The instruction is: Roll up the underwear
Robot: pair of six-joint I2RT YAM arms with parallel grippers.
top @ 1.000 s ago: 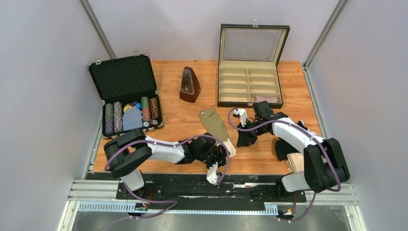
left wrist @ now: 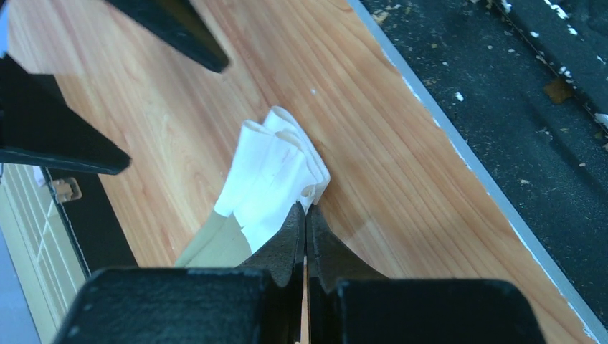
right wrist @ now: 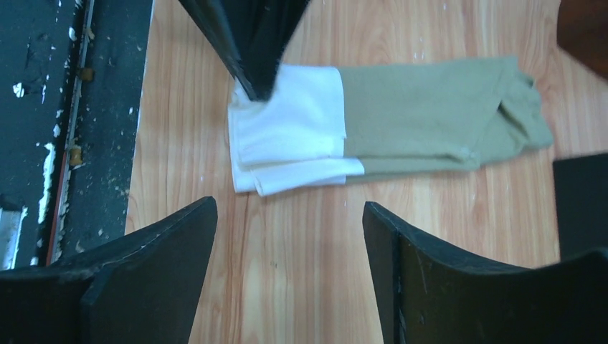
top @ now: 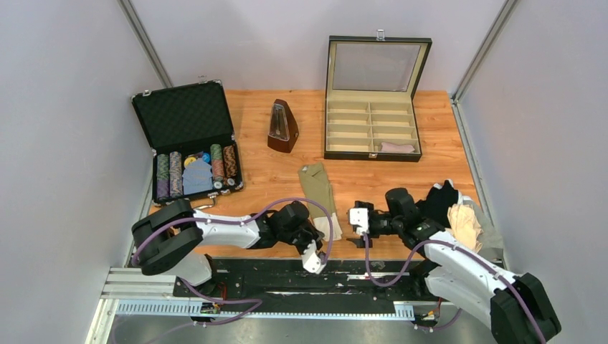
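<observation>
The olive underwear (top: 315,183) lies folded in a strip, its white waistband end (right wrist: 287,122) toward the front edge. In the left wrist view that white end (left wrist: 265,179) sits right at the tips of my left gripper, which is shut; whether any cloth is pinched cannot be made out. My right gripper (top: 355,229) stands open just right of the white end, facing it; in the right wrist view (right wrist: 290,236) bare wood shows between its fingers.
An open box (top: 348,149) with compartments stands at the back right, a chip case (top: 183,115) at the left, a metronome (top: 283,129) behind. Loose garments (top: 437,204) are piled at the right. Wood is clear around the underwear.
The right arm has moved down toward the front edge, uncovering more of the pile at the right. The left arm has shifted slightly toward the front left.
</observation>
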